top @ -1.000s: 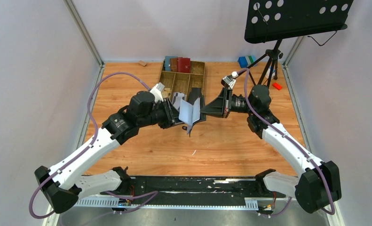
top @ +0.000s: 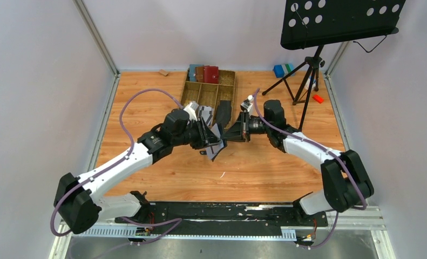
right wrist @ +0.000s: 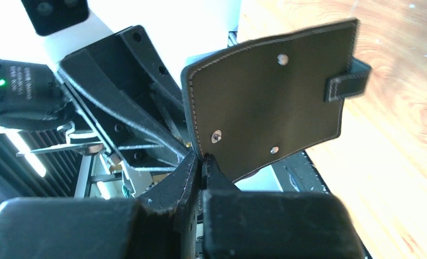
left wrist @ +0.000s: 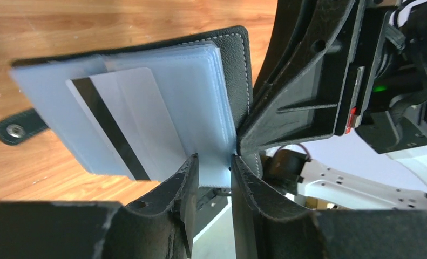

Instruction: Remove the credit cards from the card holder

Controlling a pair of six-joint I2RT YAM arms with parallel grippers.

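The dark leather card holder [right wrist: 270, 102] is held at its edge by my right gripper, shut on it, with its snap strap hanging free. The left wrist view shows its inside [left wrist: 216, 48] with pale translucent sleeves [left wrist: 195, 97] and a white card with a black stripe [left wrist: 135, 113]. My left gripper is over the sleeves, fingers apart at their edge beside the right gripper's tips [left wrist: 249, 137]; whether they touch the sleeves is unclear. In the top view both grippers meet over the table's middle.
A wooden divided box [top: 227, 78] with coloured wallets [top: 211, 74] stands at the back. A black music stand [top: 340, 21], a blue object [top: 278, 70] and a red one [top: 318, 99] are at back right. The front of the table [top: 243, 178] is mostly clear.
Both arms have shifted and turned, the right wrist moving left and the left one slightly right. The card holder has tilted between them and its sleeves now face differently.
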